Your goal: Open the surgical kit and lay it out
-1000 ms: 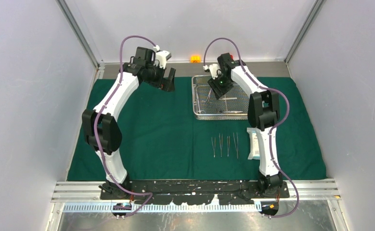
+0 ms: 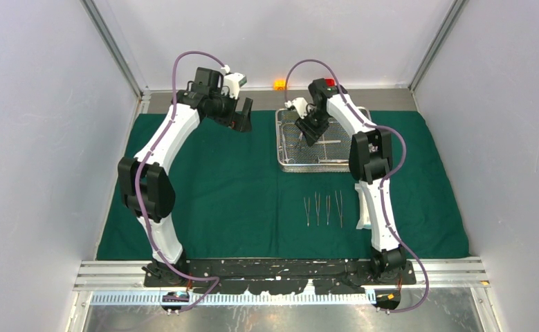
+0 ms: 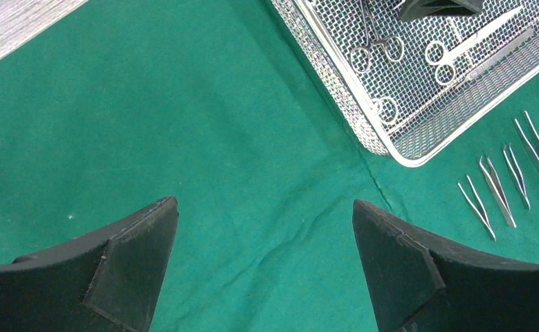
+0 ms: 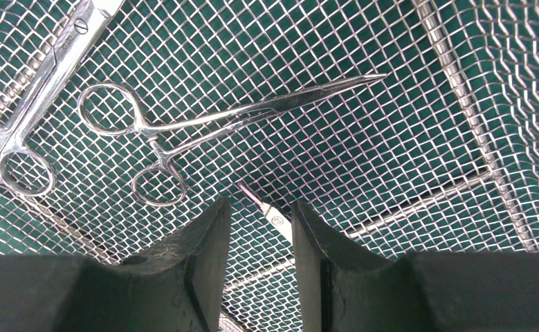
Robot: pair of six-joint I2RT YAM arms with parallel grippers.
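A wire mesh tray (image 2: 288, 167) holds scissor-like instruments and flat tools. My right gripper is low inside it, fingers part open above a slim metal handle (image 4: 275, 218). Whether they touch it I cannot tell. A hemostat (image 4: 287, 104) and a larger ringed instrument (image 4: 38, 104) lie beside them. My left gripper stands open over bare green cloth, left of the tray. Several tweezers (image 3: 495, 190) lie in a row on the cloth in front of the tray.
A white packet (image 2: 361, 218) lies right of the tweezers, partly under the right arm. Yellow (image 2: 279, 84) and red objects sit behind the tray. The cloth's left half (image 2: 218, 194) is clear.
My right arm and gripper have shifted slightly left over the tray in the top view. The left arm is unchanged.
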